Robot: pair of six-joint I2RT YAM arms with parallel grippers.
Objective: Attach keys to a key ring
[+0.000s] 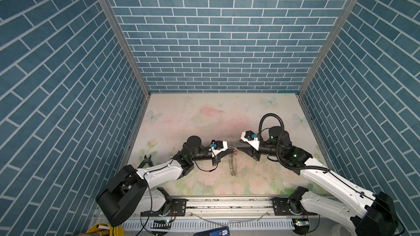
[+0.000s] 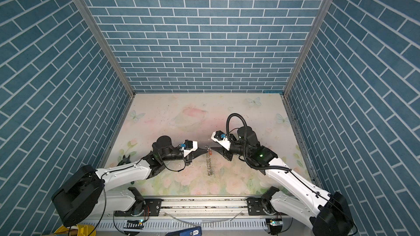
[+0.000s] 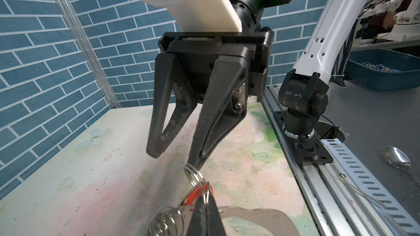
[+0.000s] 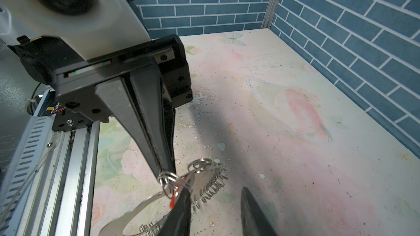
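Note:
My left gripper is shut on small metal key rings (image 4: 171, 182) at its fingertips. An orange-red piece (image 3: 196, 193) hangs just below them, along with a wire coil (image 4: 210, 188) and a flat silvery curved piece (image 3: 262, 218); I cannot make out a separate key shape. My right gripper is open beside the rings, nothing gripped between its fingers. One of its fingertips (image 3: 195, 159) is right at the rings' upper edge; whether it touches them I cannot tell. From above, the coil (image 2: 209, 163) dangles in the narrow gap between both grippers.
Around the arms, the flower-patterned table (image 1: 188, 109) is bare, most widely toward the back, except for a dark object at the left, by the left arm. Blue brick-pattern walls enclose it at the back and sides. A metal rail (image 1: 231, 201) runs along the front. Beyond the rail lie a teal bin (image 3: 385, 72) and a spoon (image 3: 396, 157).

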